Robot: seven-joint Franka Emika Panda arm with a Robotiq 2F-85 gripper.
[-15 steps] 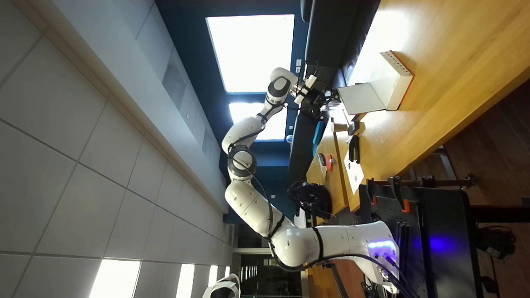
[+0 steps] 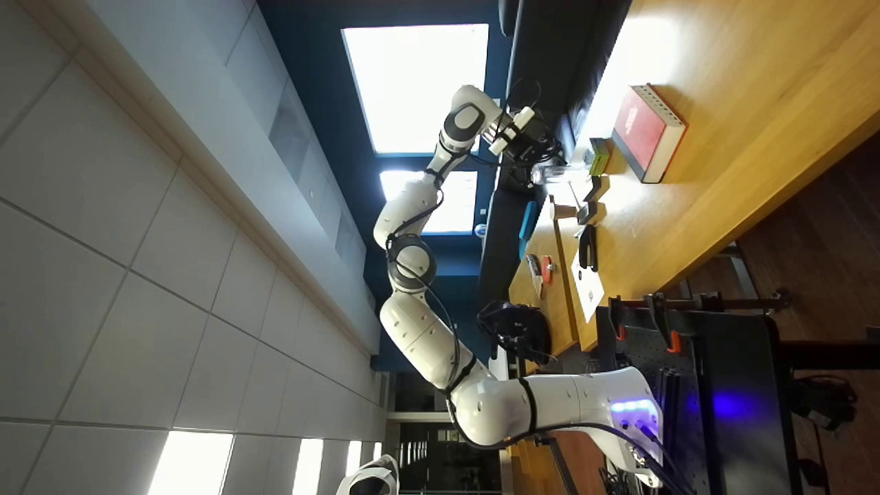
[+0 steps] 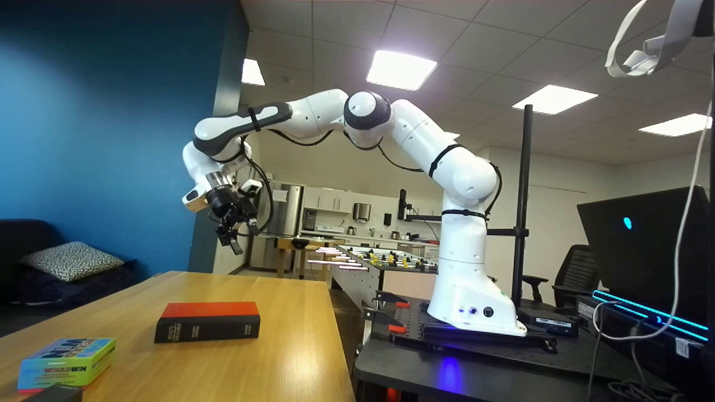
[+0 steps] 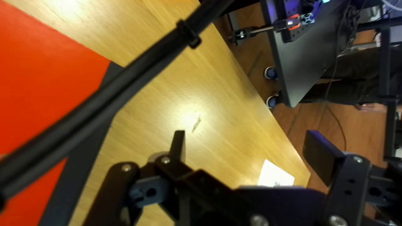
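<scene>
A thick book with a red cover and black spine (image 3: 208,331) lies closed on the wooden table; in exterior view 1 the book (image 2: 648,132) shows its red cover and pale page edge. In exterior view 2 my gripper (image 3: 241,240) hangs in the air above and beyond the book, touching nothing. The wrist view has the gripper with fingers wide apart and only table and floor seen between them. Part of the red cover (image 4: 41,71) fills that view's left side, partly crossed by a black cable.
A small colourful box (image 3: 67,362) sits on the table near the book. Around the table (image 2: 742,140) also lie a black case (image 2: 587,247) and a white sheet (image 2: 586,284). Clamps (image 2: 660,320) stick up at the robot's base. The table beside the book has a small colourful box on it.
A second ago the book's cover stood open, its pale inner side showing near the gripper. Now the cover is down. My gripper has moved up and away from the base.
</scene>
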